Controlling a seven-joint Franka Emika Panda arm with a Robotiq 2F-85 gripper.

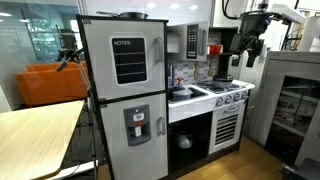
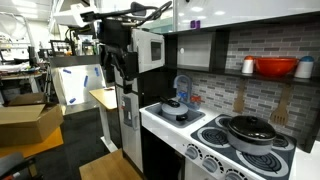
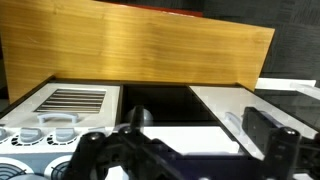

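My gripper hangs in the air in front of the toy kitchen's right part, its fingers apart and nothing between them. In the second exterior view the gripper is pointing downward, in front of the fridge and counter as seen from there. Both dark fingers show low in the wrist view, spread wide, with the white counter edge and dark open cabinet beyond the gap. A dark lidded pot stands on the stove, and a smaller lidded pot sits at the sink.
The tall fridge stands left of the counter, with a dark pan on top. The microwave door is open. A red bowl rests on the shelf. A silver kettle sits in the lower cabinet. Bare floor lies in front.
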